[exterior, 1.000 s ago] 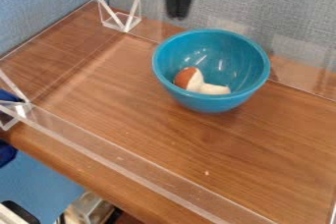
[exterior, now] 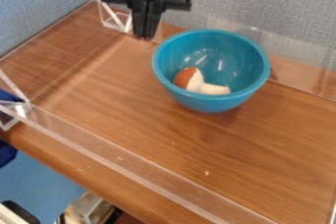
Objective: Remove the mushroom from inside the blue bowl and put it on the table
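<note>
The blue bowl (exterior: 250,68) stands upright on the wooden table (exterior: 118,90), right of and behind the middle. Inside it lies the mushroom (exterior: 198,81), with a brownish-orange cap at the left and a pale stem pointing right. My gripper (exterior: 144,33) hangs to the left of the bowl, near the table's back edge. It is dark and points down, apart from both bowl and mushroom. How far its fingers are parted cannot be made out.
Clear low walls edge the table, with a white bracket (exterior: 114,18) at the back corner behind the gripper. Another white bracket (exterior: 16,110) sits at the left edge beside a dark blue object (exterior: 7,97). The table's middle and front right are bare.
My gripper has moved left from behind the bowl, and lower toward the table. The bowl and the mushroom have not moved.
</note>
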